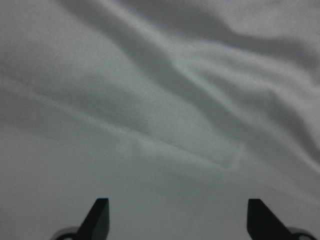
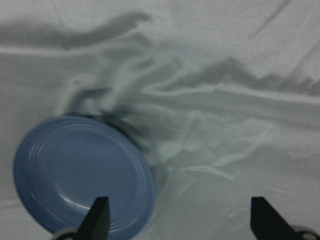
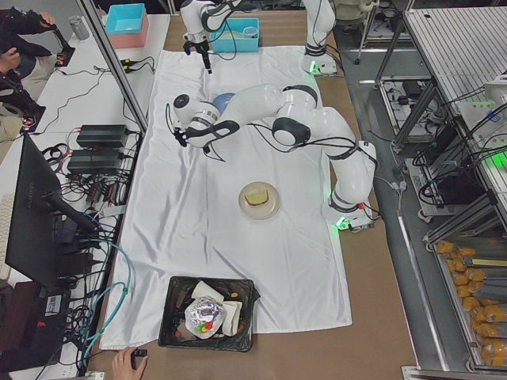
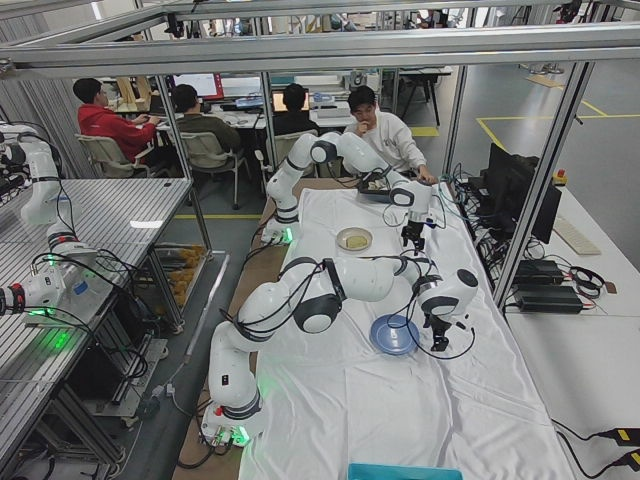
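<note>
In the camera left view a beige plate (image 3: 249,205) holds a yellow item (image 3: 257,196); a black tray (image 3: 171,317) with a foil bundle and white pieces sits at the front. A blue plate (image 4: 394,335) lies near the two arms' middle. In the left wrist view my left gripper stands open over bare white cloth. My right gripper is open, with the blue plate (image 2: 82,170) below it to one side, nothing between the fingers.
Teal bins (image 3: 238,43) stand at the far end. Monitors and cables (image 3: 55,229) line one side, beside a metal frame post. A person's hand is by the black tray. Much of the cloth is clear.
</note>
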